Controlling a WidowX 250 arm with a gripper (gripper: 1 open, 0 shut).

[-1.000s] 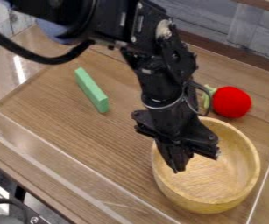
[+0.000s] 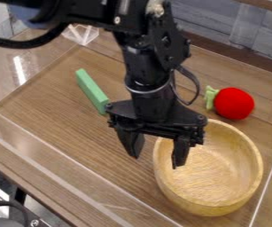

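My black gripper hangs over the left rim of a yellow bowl, its two fingers apart and open. I see nothing held between them. A red tomato-like object lies behind the bowl on the right. A green bar lies at the upper left, left of the arm.
The wooden table has clear room on the left and front left. A raised edge runs along the back, and the arm hides part of the middle back.
The gripper has moved left and back from over the bowl's middle, showing more of the bowl. The other objects have not visibly moved.
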